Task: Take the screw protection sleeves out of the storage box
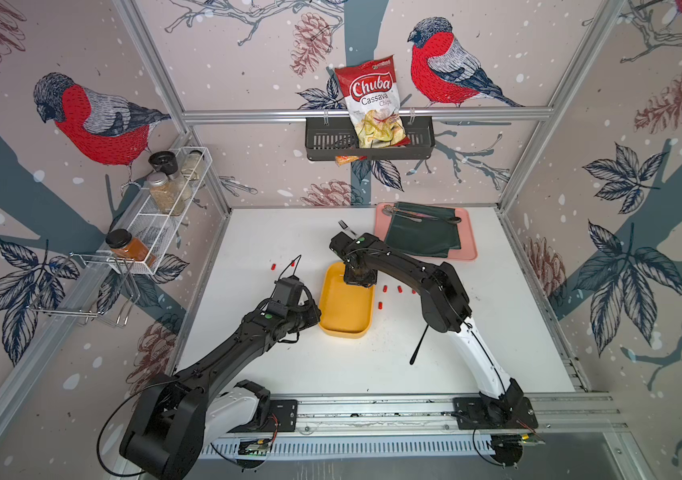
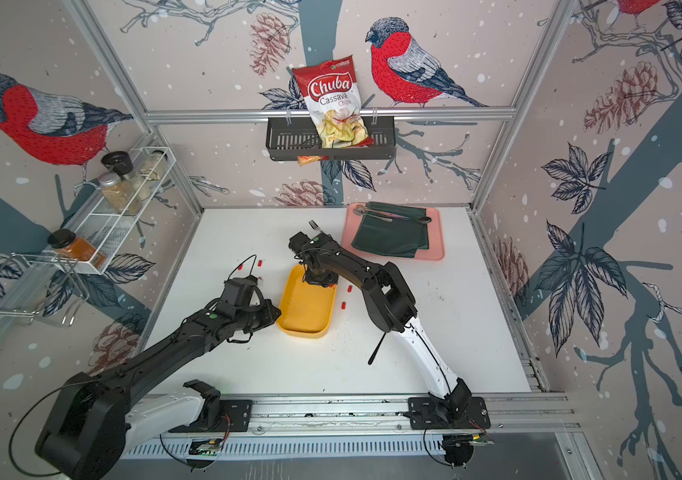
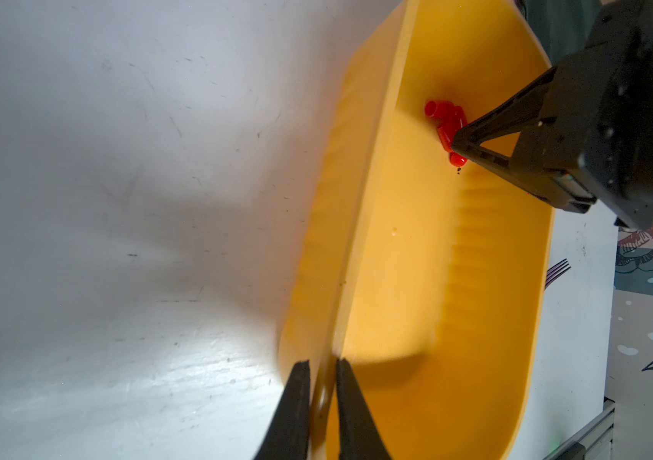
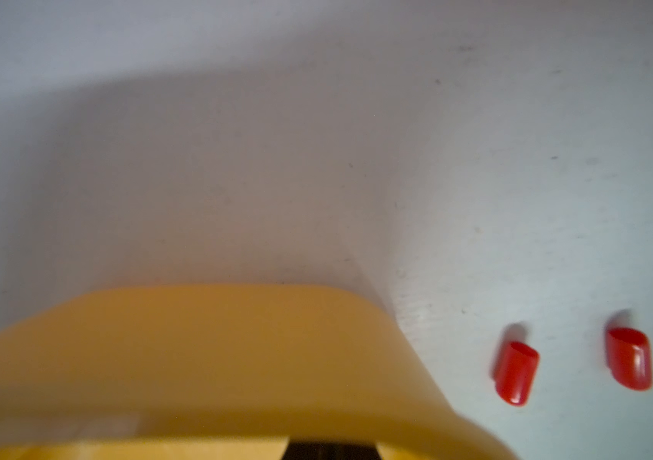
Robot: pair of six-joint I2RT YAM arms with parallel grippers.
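The yellow storage box point(image 1: 346, 312) sits mid-table. My left gripper is at its near long wall, fingers either side of the rim, part open. In the left wrist view red sleeves point(image 3: 449, 134) lie inside at the far end, where my right gripper reaches in, fingertips at them; whether it holds one cannot be seen. More red sleeves point(image 4: 516, 374) lie on the table right of the box and others point(image 1: 273, 266) to its left.
A pink tray point(image 1: 465, 240) with a dark cloth and utensils stands at the back right. A long black utensil point(image 1: 418, 344) lies front right. A wire rack point(image 1: 153, 228) hangs on the left wall.
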